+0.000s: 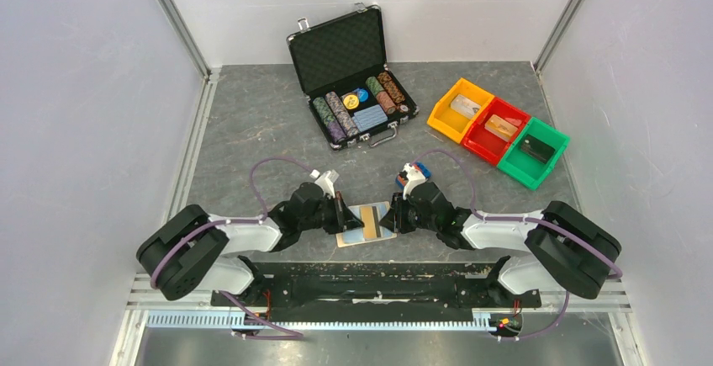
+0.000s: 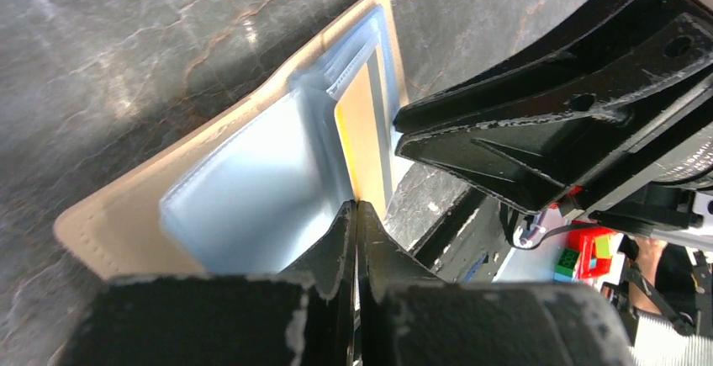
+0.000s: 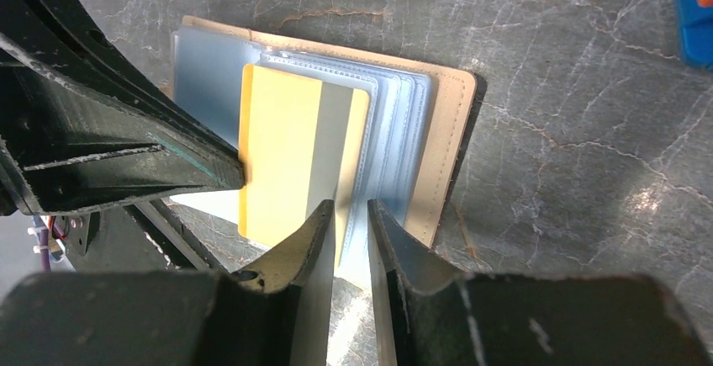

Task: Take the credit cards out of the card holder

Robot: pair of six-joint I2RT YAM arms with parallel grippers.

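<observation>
The card holder lies spread on the table, its tan cover [image 3: 452, 130] under several clear bluish sleeves [image 3: 395, 130]. A yellow card with a grey stripe [image 3: 282, 156] shows on the sleeves, its yellow edge raised toward my left gripper. In the left wrist view, my left gripper is shut with the near edge of the yellow card [image 2: 360, 135] at its fingertips; the pinched part is hidden. My right gripper is slightly open above the clear sleeves near the card's striped end, with no card seen between its fingers.
A blue-and-red object [image 1: 414, 174] sits behind the right gripper. Farther back are an open black case [image 1: 357, 88] of chips and the yellow [image 1: 437, 122], red [image 1: 477, 145] and green [image 1: 514, 172] trays. Table to the left is clear.
</observation>
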